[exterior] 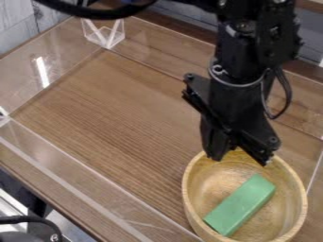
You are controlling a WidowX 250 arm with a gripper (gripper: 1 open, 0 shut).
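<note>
The black gripper (pixel 228 132) fills the upper right, pointing down over a round beige bowl (pixel 202 189) at the lower right. A green rectangular block (pixel 239 204) lies in the bowl, slightly tilted across it. The fingertips are just above the bowl's back rim; whether anything is between them, or how far apart they stand, is hard to see.
The wooden table (pixel 94 128) is clear across the left and middle. A clear plastic object (pixel 104 28) stands at the back left, and dark cables or parts show at the lower left edge.
</note>
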